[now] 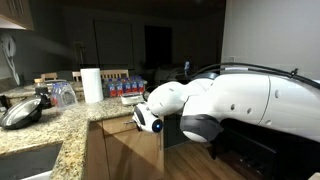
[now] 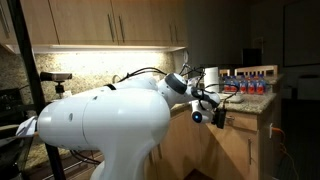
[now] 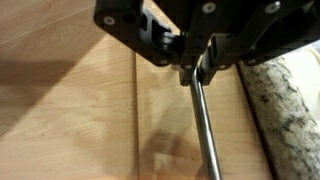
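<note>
A slim metal bar handle (image 3: 206,130) runs along a light wooden drawer front (image 3: 165,125) in the wrist view. My gripper is shut on one end of this handle. In exterior view 1 the gripper (image 1: 136,121) is at the cabinet front just below the countertop, mostly hidden by the wrist. Exterior view 2 shows the gripper (image 2: 219,115) from the other side, against the upper part of the cabinet. How far the drawer stands out cannot be told.
On the granite countertop (image 1: 75,140) stand a paper towel roll (image 1: 93,85), several bottles (image 1: 125,86), a white rack (image 1: 132,99) and a dark pan (image 1: 22,114). The counter edge lies close beside the gripper. Open floor (image 1: 195,163) lies before the cabinet.
</note>
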